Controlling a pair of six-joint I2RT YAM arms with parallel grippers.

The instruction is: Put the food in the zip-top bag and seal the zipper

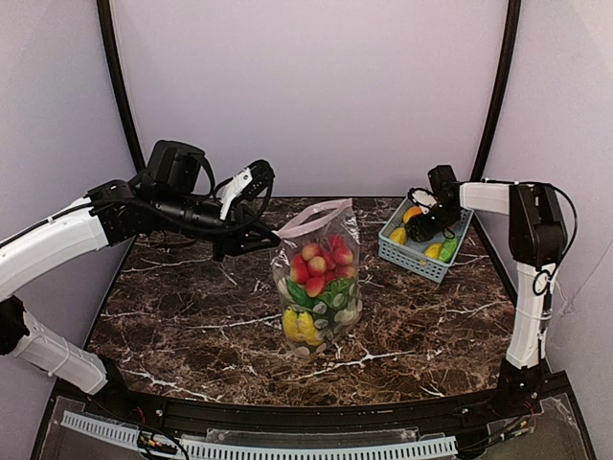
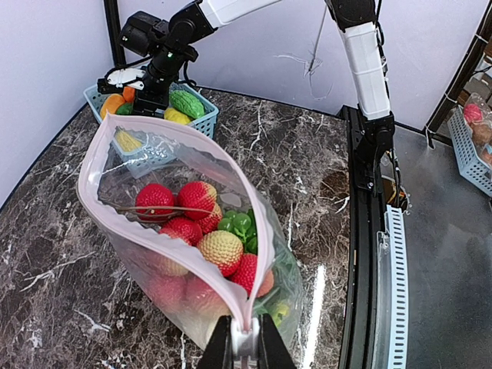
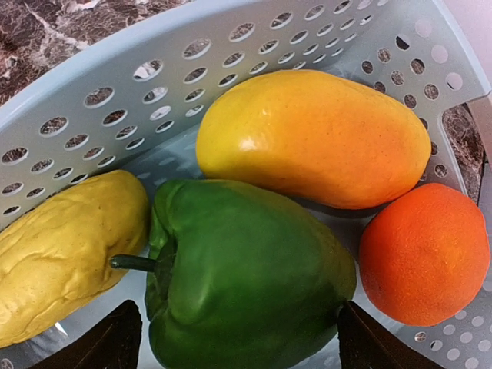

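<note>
A clear zip top bag (image 1: 326, 273) with a pink rim stands upright mid-table, mouth open. Inside are several red-and-yellow round fruits (image 2: 221, 250), green leafy pieces and yellow items lower down. My left gripper is shut on a corner of the bag's rim. Down in the blue basket, my right gripper stands open around a green bell pepper (image 3: 246, 269), one finger on each side. The right finger (image 3: 369, 338) appears to touch the pepper, while a gap shows at the left finger (image 3: 115, 338).
The blue perforated basket (image 1: 410, 263) sits at the back right. Around the pepper lie a yellow-orange mango (image 3: 315, 138), an orange fruit (image 3: 424, 254) and a wrinkled yellow item (image 3: 73, 250). Bare marbled table (image 1: 421, 335) separates basket and front edge.
</note>
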